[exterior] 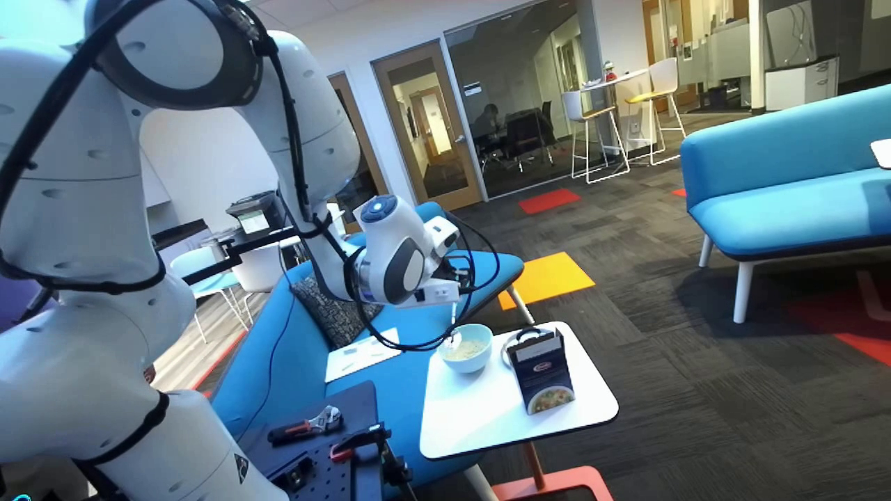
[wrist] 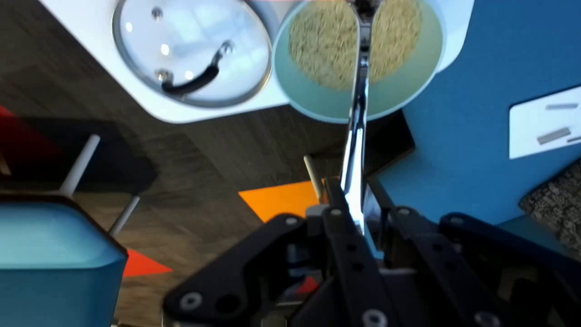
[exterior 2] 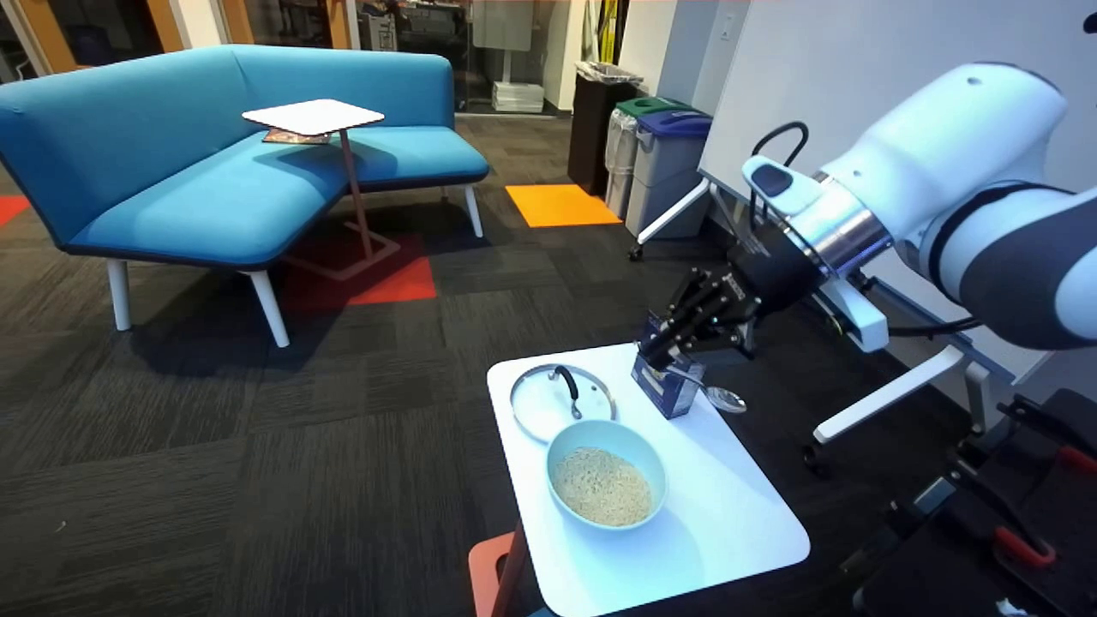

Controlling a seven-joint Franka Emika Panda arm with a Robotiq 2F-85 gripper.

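Note:
A metal spoon (wrist: 357, 109) is held by its handle in my gripper, which is shut on it. In the wrist view the handle reaches across the pale blue bowl (wrist: 406, 90), and the spoon's head is mostly cut off at the top edge. The bowl stands on the white side table (exterior 2: 720, 514) with beige grains (exterior 2: 602, 487) inside. Exterior view 2 shows the spoon's head (exterior 2: 726, 400) raised, to the right of the bowl in the picture. From exterior view 1 it overlaps the bowl's left side; contact cannot be judged.
Beside the bowl lies a glass lid (exterior 2: 540, 404) with a black handle. A dark box (exterior: 541, 373) stands upright on the table. The blue sofa (exterior: 409, 409) adjoins the table, and the dark tool board (exterior: 355, 409) is near the arm's base. The table's front part is bare.

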